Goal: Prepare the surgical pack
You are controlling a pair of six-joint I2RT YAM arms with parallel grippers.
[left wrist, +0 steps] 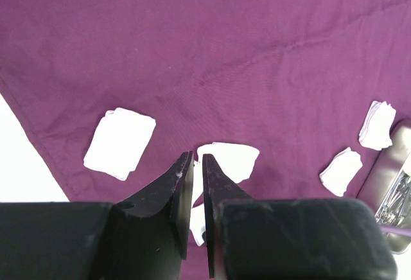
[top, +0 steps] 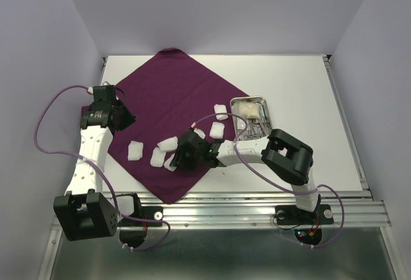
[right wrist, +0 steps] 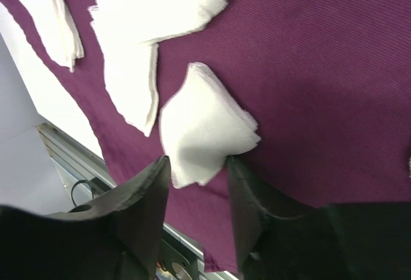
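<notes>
White folded gauze pads lie on the purple drape (top: 160,100). In the right wrist view my right gripper is low over one small pad (right wrist: 202,126), its fingers apart at the pad's near edge; whether they touch it is unclear. More pads (right wrist: 119,74) lie to its upper left. My left gripper hangs above the drape at the far left of the top view, fingertips close together with a narrow gap, holding nothing visible. A separate pad (top: 135,151) lies below and right of it.
A steel tray (top: 268,122) with instruments and pale bundles sits right of the drape. Two pads (top: 218,130) lie beside it. The white table (top: 308,87) is clear at the right. Purple cables arch over both arms.
</notes>
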